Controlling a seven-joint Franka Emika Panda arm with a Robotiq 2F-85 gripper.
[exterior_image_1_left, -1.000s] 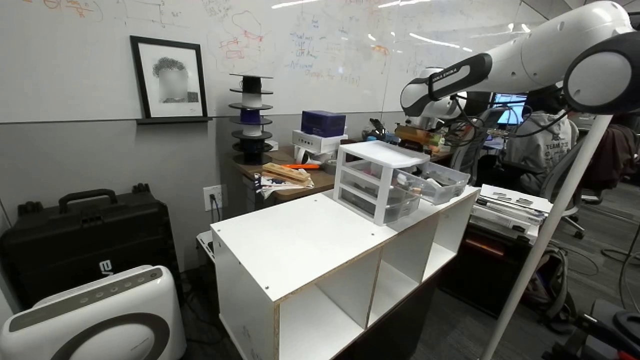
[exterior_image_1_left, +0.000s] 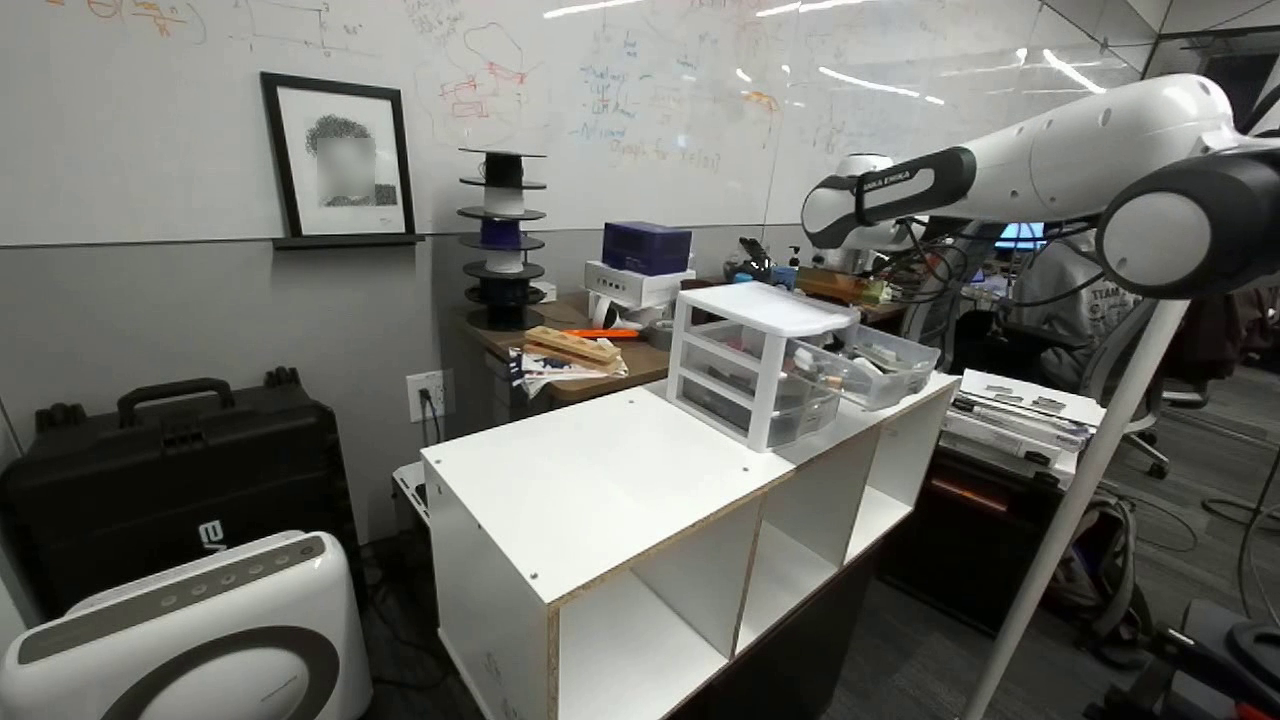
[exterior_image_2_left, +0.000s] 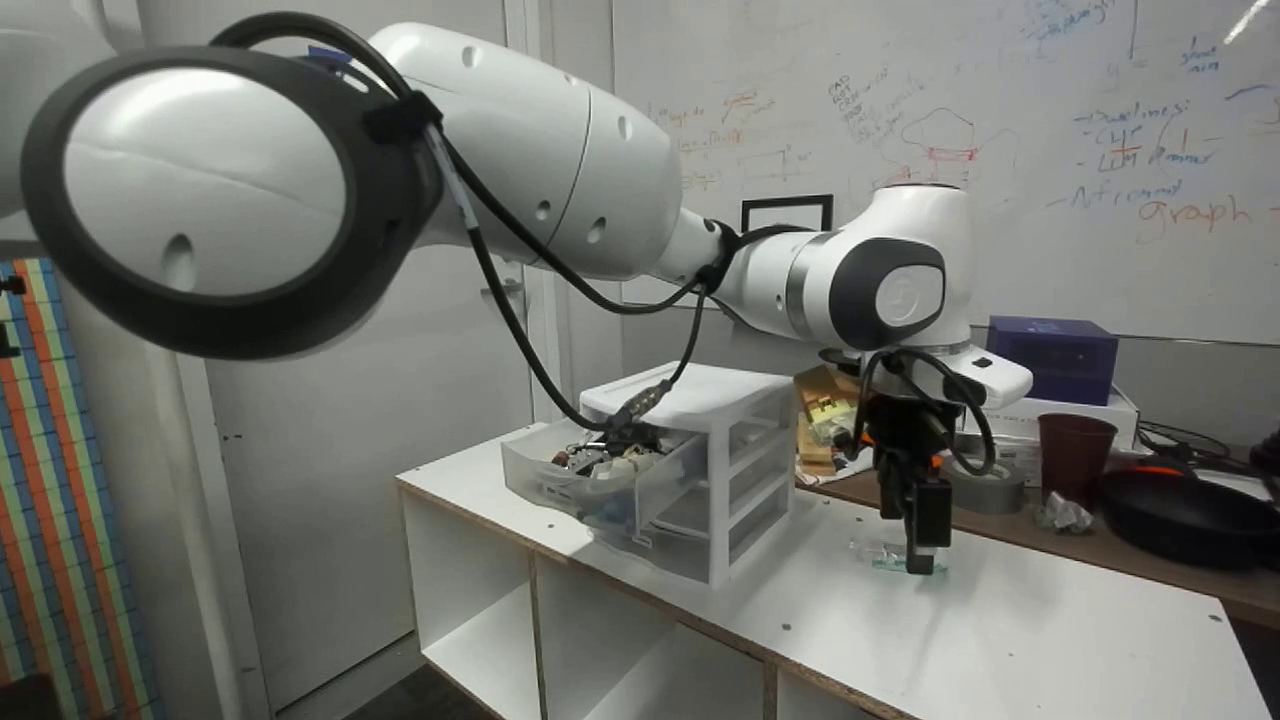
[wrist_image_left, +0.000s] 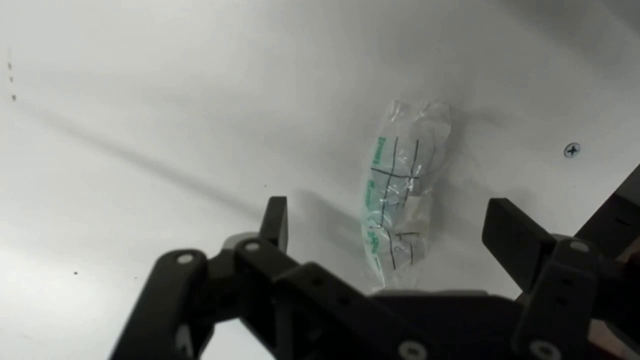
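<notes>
A clear plastic packet (wrist_image_left: 396, 198) with green print and dark lines lies on the white cabinet top (wrist_image_left: 150, 90) in the wrist view. My gripper is open, one finger on each side of the packet and clear space between each finger and the plastic. In exterior view 2 the gripper (exterior_image_2_left: 921, 562) points down, its fingertips low over the surface by the packet (exterior_image_2_left: 873, 553), which they partly hide. Exterior view 1 shows neither the gripper nor the packet.
On the same cabinet stands a white drawer unit (exterior_image_2_left: 720, 474), its filled top drawer (exterior_image_2_left: 606, 474) pulled out. Behind is a desk with a dark red cup (exterior_image_2_left: 1070, 456) and a black pan (exterior_image_2_left: 1188, 516). Much of the cabinet top (exterior_image_1_left: 600, 480) is bare.
In exterior view 1 the arm's elbow and upper links have come down and slightly left. The drawer unit and cabinet stand as before.
</notes>
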